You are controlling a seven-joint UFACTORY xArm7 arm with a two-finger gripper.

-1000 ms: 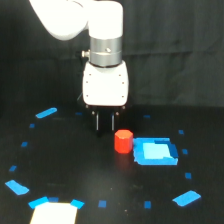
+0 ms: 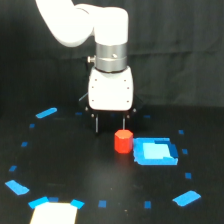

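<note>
My white gripper [image 2: 110, 125] points down in the middle of the camera view, its two thin dark fingers spread apart. No object shows between them. A red block [image 2: 123, 142] with a faceted outline sits on the dark table just below the right fingertip. Whether that fingertip touches or only overlaps the block in this view, I cannot tell. Immediately right of the block lies a small blue tray [image 2: 139, 157] with a whitish inside.
Blue tape pieces [image 2: 186, 198] and small blue squares mark the black table. At the lower left edge stands a pale box [image 2: 53, 213]. Left of the gripper, the table is mostly clear. A dark curtain hangs behind.
The gripper has shifted a little right and slightly lower, and its fingers stand wider apart. The red block and blue tray have not visibly moved.
</note>
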